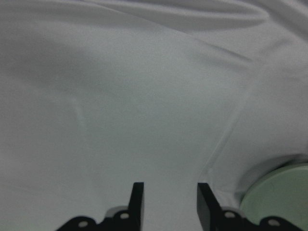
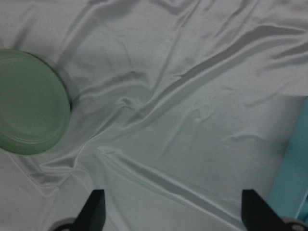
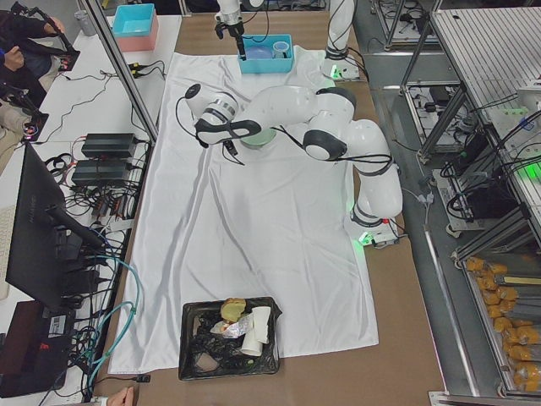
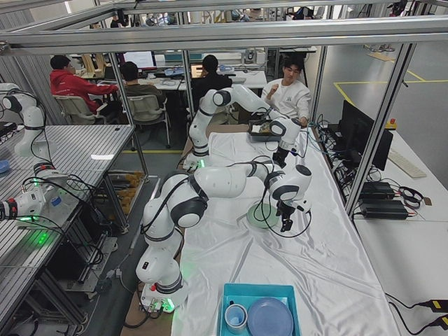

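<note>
A green plate (image 2: 30,103) lies on the white cloth, partly hidden by an arm in the camera left view. My left gripper is open and empty just beside it, with the plate's edge at lower right in its wrist view. My right gripper hangs open over the cloth, nothing between its fingers, between the plate and a light-blue bin (image 4: 292,308). The bin holds a blue plate (image 4: 269,320) and a cup (image 4: 236,316).
A black bin (image 3: 188,334) with crumpled waste, white items and a yellowish piece stands at the other end of the table. Wrinkled bare cloth (image 3: 262,237) covers the middle. Monitors and cables line the adjoining desk.
</note>
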